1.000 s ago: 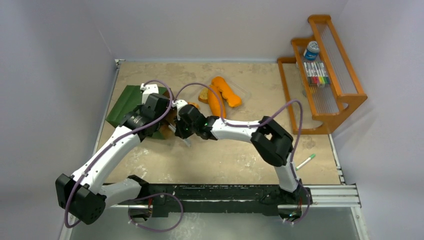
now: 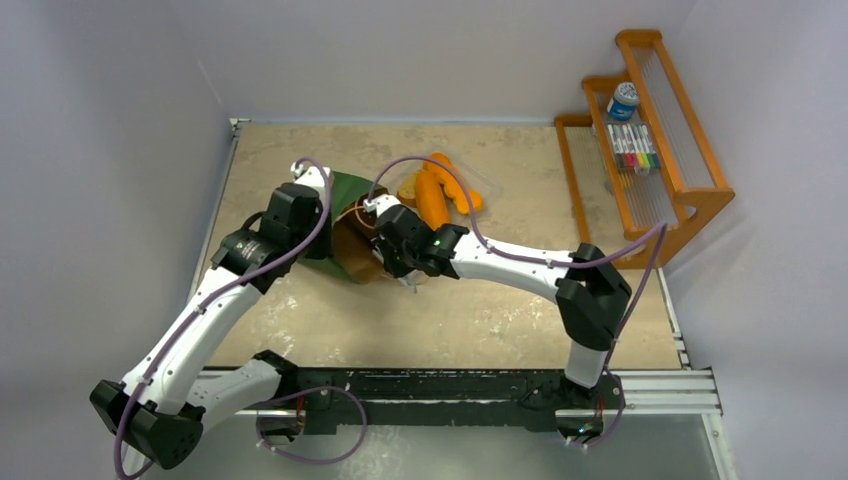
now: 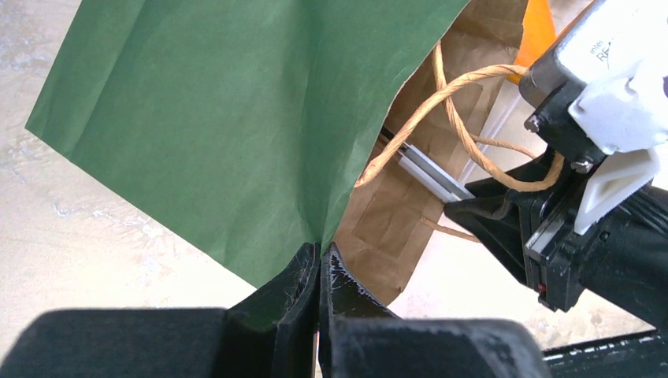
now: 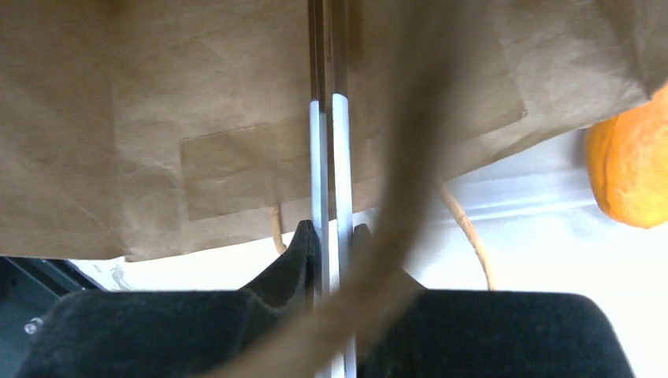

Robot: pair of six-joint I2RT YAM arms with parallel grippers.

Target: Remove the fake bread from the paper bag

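The paper bag (image 3: 220, 118), green outside and brown inside, lies on its side at the left of the table. My left gripper is shut with the bag's edge at its fingertips. My right gripper reaches into the bag's mouth over the brown paper, holding a pair of slim tongs close together. A twisted handle crosses close in front of my right wrist camera. Orange fake bread (image 2: 432, 200) lies in a clear tray just right of the bag, with a flatter tan piece (image 2: 408, 190) beside it.
A wooden rack (image 2: 680, 195) with markers (image 2: 632, 148) and a blue jar (image 2: 620, 108) stands at the right. The table's front middle (image 2: 440, 330) is clear. The two arms are close together at the bag.
The bag has shifted right and opened wider toward the right arm. Both grippers have moved somewhat, the right arm toward the right and its elbow toward the front.
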